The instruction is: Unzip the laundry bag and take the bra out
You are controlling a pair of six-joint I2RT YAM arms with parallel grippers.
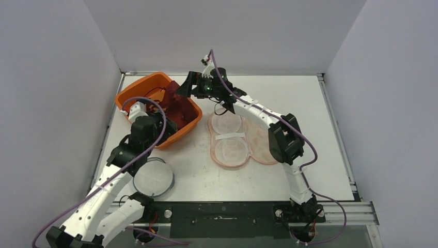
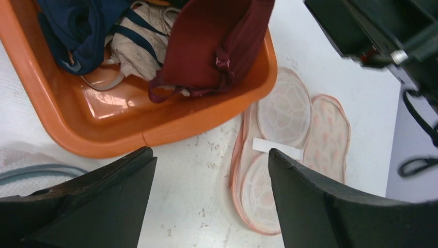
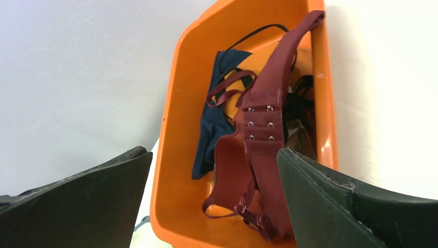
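Note:
A maroon bra (image 3: 263, 134) lies in the orange basket (image 1: 193, 123) at the back left, its hooked band draped toward the basket's rim. My right gripper is open above the basket's right side; the bra shows between and beyond its fingers, not clasped. Over the basket's front edge, my left gripper stands open with nothing between its fingers. A flat pink-edged mesh laundry bag (image 2: 255, 183) lies spread open in the middle of the table. A round white mesh bag (image 1: 153, 177) with a grey-blue rim lies at the front left.
Navy cloth (image 2: 90, 33) and a beige lacy piece (image 2: 135, 49) share the basket with the bra. The white table (image 1: 315, 134) is bare on the right. Grey walls close in the back and both sides.

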